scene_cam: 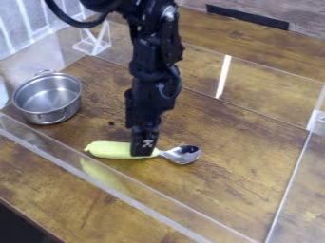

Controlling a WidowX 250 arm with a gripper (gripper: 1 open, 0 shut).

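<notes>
A yellow-green handled utensil [112, 149] lies on the wooden table, its metal spoon end [183, 154] pointing right. My black gripper [143, 138] hangs just over the handle's right part, near where it joins the metal. The detail of the fingers is hard to make out, but nothing shows lifted between them. A metal pot [48, 99] stands at the left, upright.
Clear acrylic panels [292, 190] bound the area at front, right and back. A white bracket [93, 38] is at the back left. The wooden table [241, 142] is clear to the right.
</notes>
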